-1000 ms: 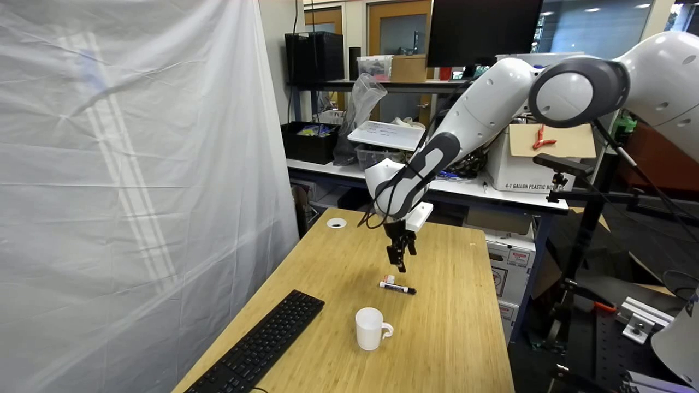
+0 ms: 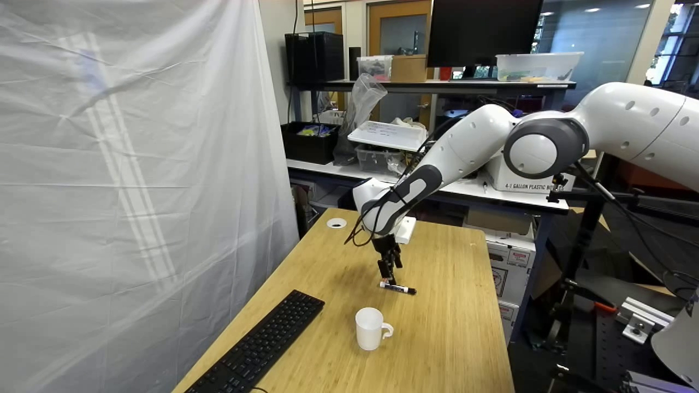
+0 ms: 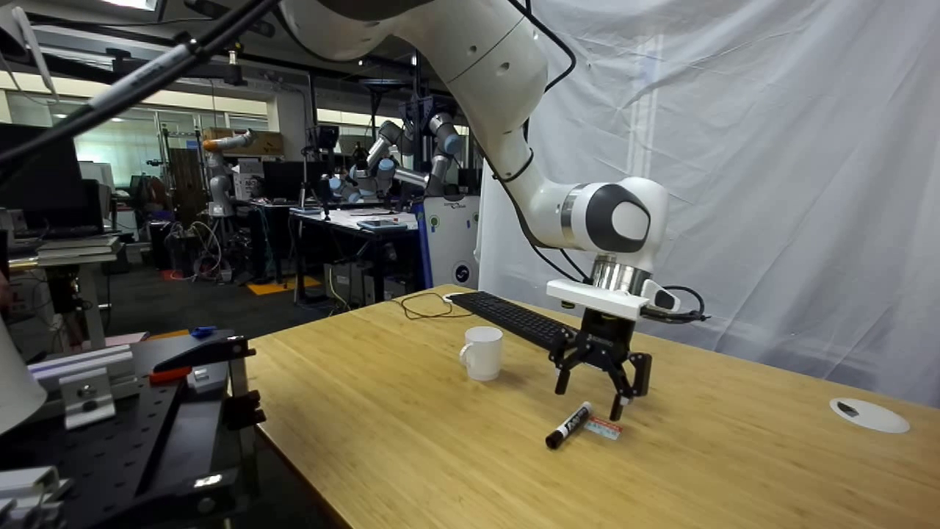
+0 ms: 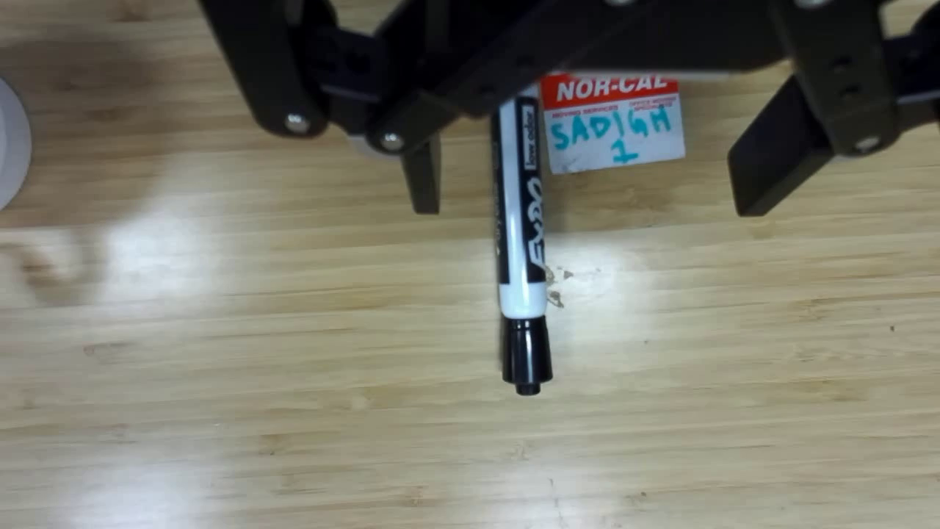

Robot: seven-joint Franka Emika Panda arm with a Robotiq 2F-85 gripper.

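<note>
A black-and-white Expo marker (image 4: 521, 238) lies on the wooden table, its black cap (image 4: 526, 353) toward the bottom of the wrist view. My gripper is open above it, one finger on either side as seen from the wrist. Nothing is held. In exterior view 2 the gripper (image 3: 587, 401) hangs over the table with its fingertips apart, near the marker (image 3: 569, 426). The same marker (image 2: 398, 287) appears just in front of the gripper (image 2: 387, 275) in exterior view 1.
A red-and-white label (image 4: 617, 132) lies flat beside the marker. The white mug (image 2: 369, 328) stands upright nearer exterior view 1's camera, and a black keyboard (image 2: 262, 340) runs along the curtain side. Bare tabletop (image 2: 452, 314) extends to the right of the mug.
Over the last second the gripper has come down and shifted left in exterior view 1, closer to the table. Marker, mug and keyboard are where they were.
</note>
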